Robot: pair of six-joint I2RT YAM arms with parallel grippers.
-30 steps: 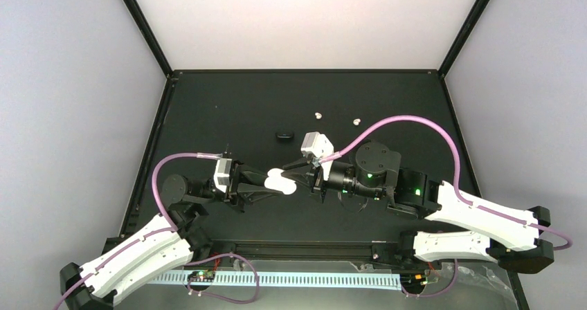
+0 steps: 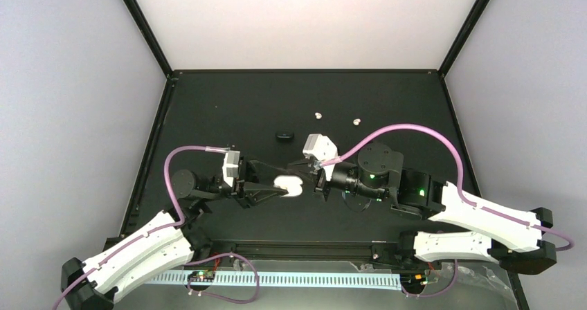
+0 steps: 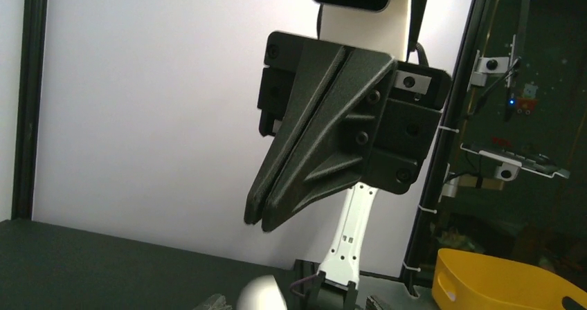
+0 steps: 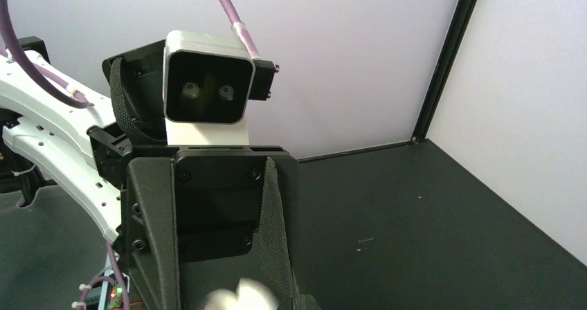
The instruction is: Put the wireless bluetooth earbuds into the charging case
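The white charging case (image 2: 289, 185) is falling between my two grippers, held by neither. It looks rounded and glossy, and its lid is hard to make out. My left gripper (image 2: 282, 181) is open, its fingers on either side of the case. Room shows beside the case (image 3: 262, 296) at the bottom of the left wrist view. My right gripper (image 2: 296, 171) is shut near the case's right edge; its fingers (image 3: 311, 140) lie nearly together. Two white earbuds, one left (image 2: 318, 115) and one right (image 2: 356, 122), lie on the black table behind.
A small black object (image 2: 284, 136) sits on the table behind the case. Purple cables (image 2: 415, 126) loop over both arms. The back part of the table is mostly free. A yellow bin (image 3: 505, 279) stands outside the work area.
My left gripper has shifted to the right. The case has also moved right and slightly toward the front, and my right arm has shifted a little right. Both earbuds stay in place.
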